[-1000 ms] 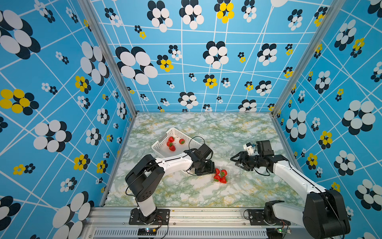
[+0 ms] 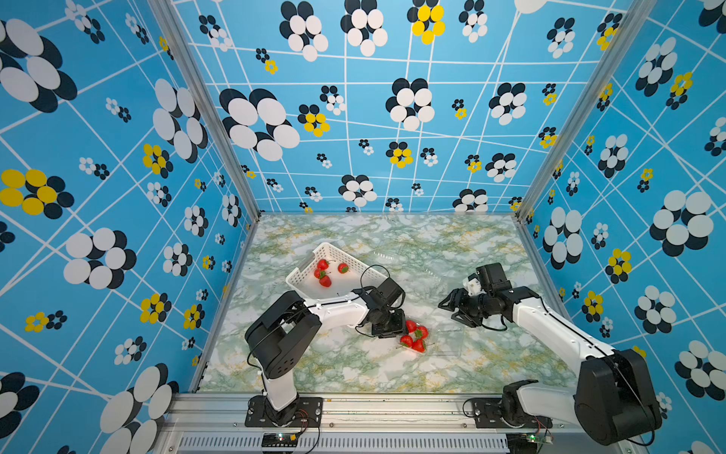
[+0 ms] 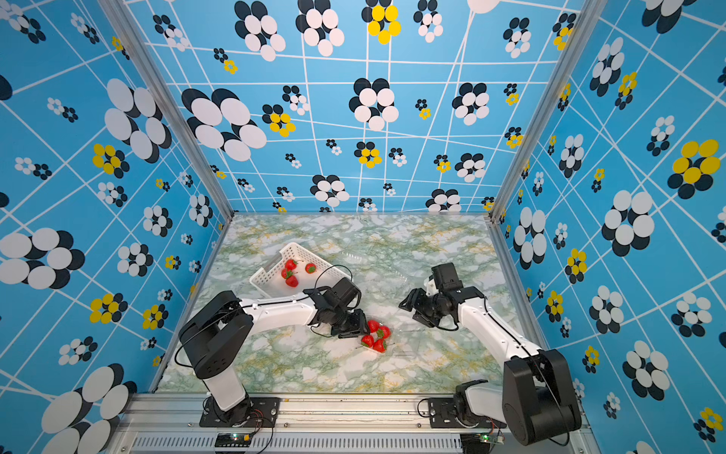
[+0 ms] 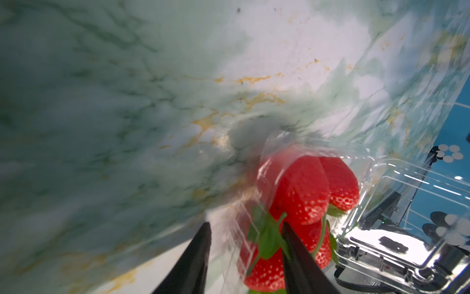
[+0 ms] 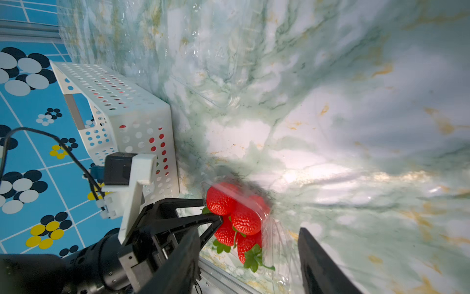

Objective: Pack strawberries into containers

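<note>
A clear plastic container with several red strawberries in it stands between the arms, front of centre. Its transparent lid is swung up on the right side. At the container's left side is my left gripper, its fingers apart. In the right wrist view the left fingers reach the container's edge beside the berries; contact is hard to tell. Right of the container hangs my right gripper, open, and nothing solid shows between its fingers.
A white perforated basket stands behind the left arm with several loose strawberries in it. Faint clear plastic lies on the table behind the container. The marbled table is bare at the back right.
The filled container has turned clockwise and shifted slightly left and toward the front. My right arm has dipped slightly; the left gripper has moved only a little.
</note>
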